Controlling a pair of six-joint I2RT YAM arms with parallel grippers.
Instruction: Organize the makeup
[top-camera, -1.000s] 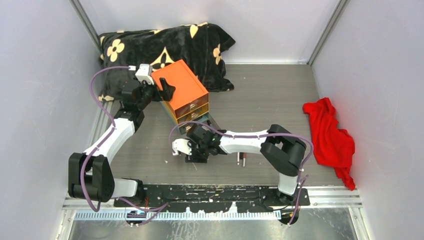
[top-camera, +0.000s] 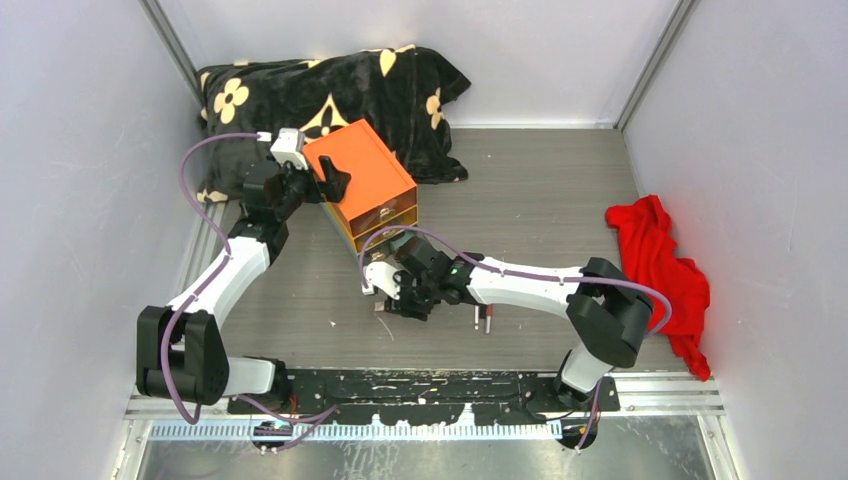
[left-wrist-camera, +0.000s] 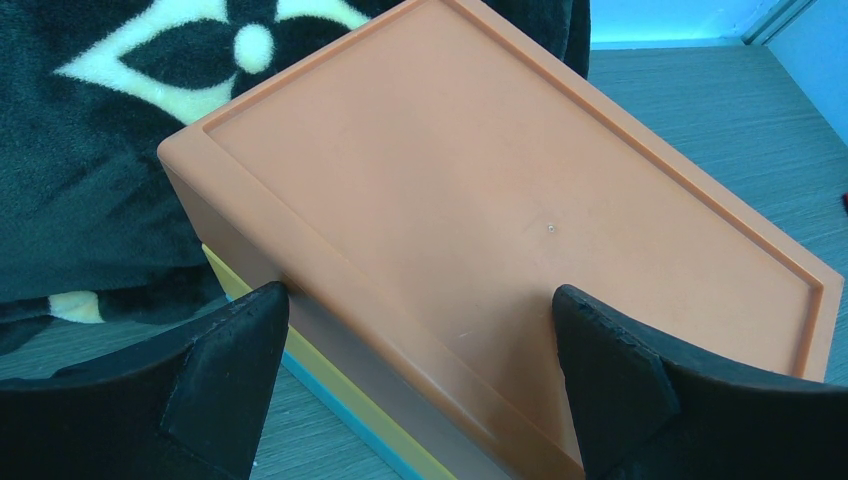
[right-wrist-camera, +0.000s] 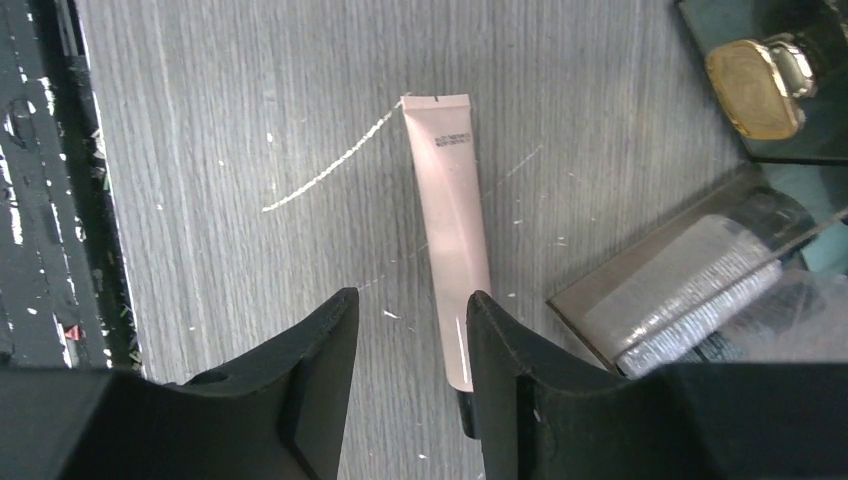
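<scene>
An orange drawer organizer (top-camera: 365, 165) stands at the back left; my left gripper (top-camera: 325, 178) is over its top-left edge, fingers apart on either side of that edge in the left wrist view, contact unclear. My right gripper is open low in front of the organizer, above a pale pink tube (right-wrist-camera: 449, 220) with a dark cap lying on the table. A gold-topped item (right-wrist-camera: 752, 85) sits in a dark drawer at the upper right of the right wrist view, beside a clear container (right-wrist-camera: 690, 290). Two slim pencil-like items (top-camera: 488, 322) lie to the right, partly hidden by the arm.
A black patterned blanket (top-camera: 250, 100) lies behind the organizer. A red cloth (top-camera: 655, 270) is at the right. The table's back right is clear.
The right arm has shifted rightward. The left arm holds still.
</scene>
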